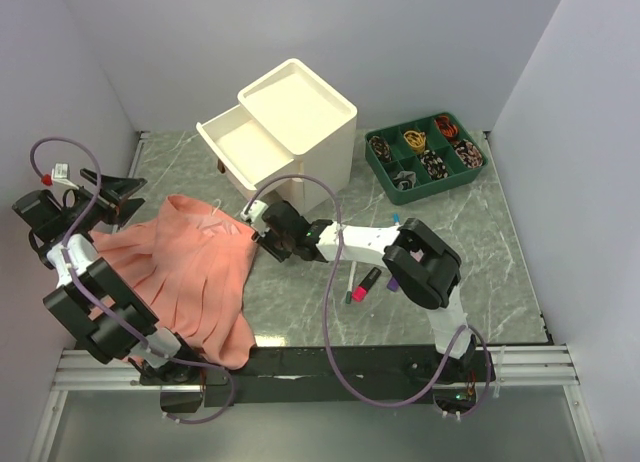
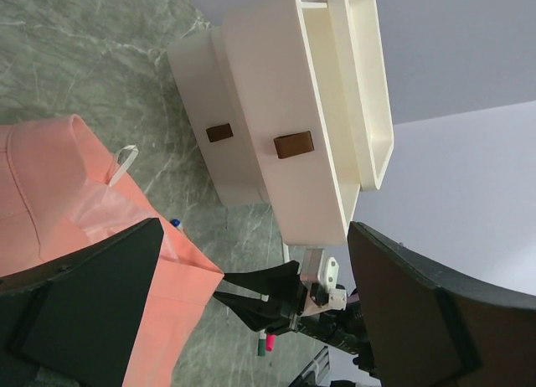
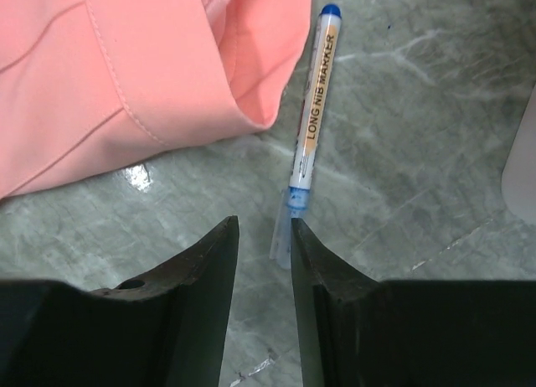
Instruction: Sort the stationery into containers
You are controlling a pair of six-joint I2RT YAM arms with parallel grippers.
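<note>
A white long-nib marker with blue ends (image 3: 316, 94) lies flat on the table beside the pink cloth, seen in the right wrist view. My right gripper is just over its clear-capped end, part open, the fingers apart; whether that end lies between the fingers or under them is hard to tell. From above, the right gripper (image 1: 268, 244) hides most of this marker. Far to the left, above the cloth's edge, my left gripper (image 1: 128, 200) stands open and empty. On the table lie a pink-and-black marker (image 1: 366, 284) and a thin whitish pen (image 1: 351, 280).
The white drawer unit (image 1: 322, 147) has its upper drawer (image 1: 205, 132) pulled out. At the back right is a green compartment tray (image 1: 425, 194) with coiled cords. The pink cloth (image 1: 205, 272) covers the left side. Bare table shows at the front right.
</note>
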